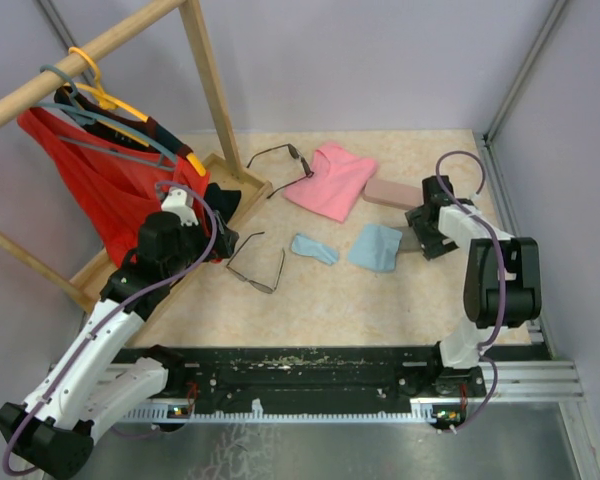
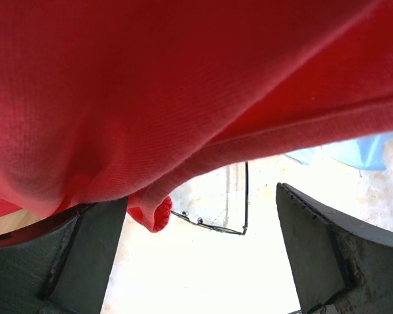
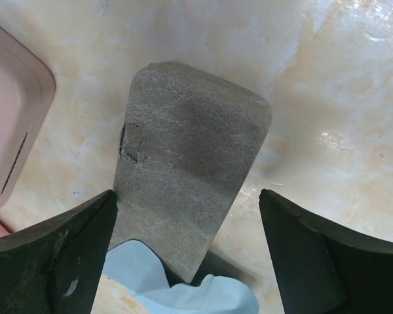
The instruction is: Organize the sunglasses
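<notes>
One pair of sunglasses (image 1: pixel 255 277) lies with its temples unfolded at the left of the table; another pair (image 1: pixel 301 160) rests open beside the pink shirt. A grey case (image 3: pixel 182 150) is on the table, partly covered by a light blue cloth (image 3: pixel 183 294). Over that case hovers my right gripper, its fingers spread partway with the case below and between them in view, not visibly gripped. By the hanging red garment (image 2: pixel 150 85), my left gripper is open; the nearer sunglasses (image 2: pixel 213 227) appear beyond its fingers.
A pink case (image 1: pixel 392 193) sits behind the grey one. A folded pink shirt (image 1: pixel 330 181) and a small blue cloth (image 1: pixel 314 248) lie mid-table. The wooden rack (image 1: pixel 215 90) with hangers blocks the left side. The table's front middle is clear.
</notes>
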